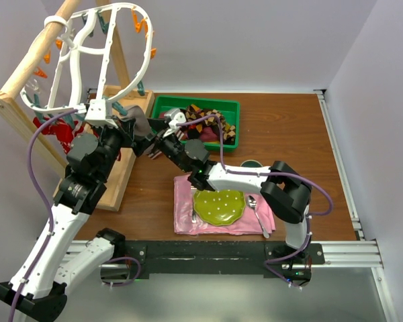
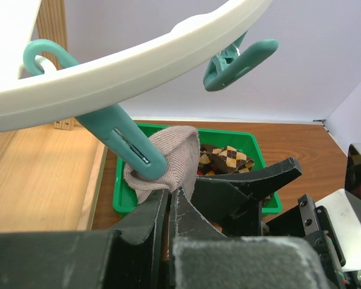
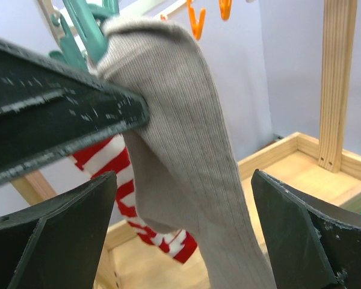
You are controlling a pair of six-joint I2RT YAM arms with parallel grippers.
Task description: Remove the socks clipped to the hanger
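A grey-brown sock hangs at the hanger's edge, its upper end against a teal clip that overlaps it in the left wrist view. My left gripper is shut on the sock just below that clip. The white hanger spans the upper left of the top view. My right gripper stands open, with its fingers on either side of the hanging sock and a visible gap to its right. A red-and-white striped sock hangs behind.
A green bin holding several socks stands behind the right gripper. The wooden stand carries the hanger close to both arms. A green plate lies on a pink cloth in front. The table's right side is clear.
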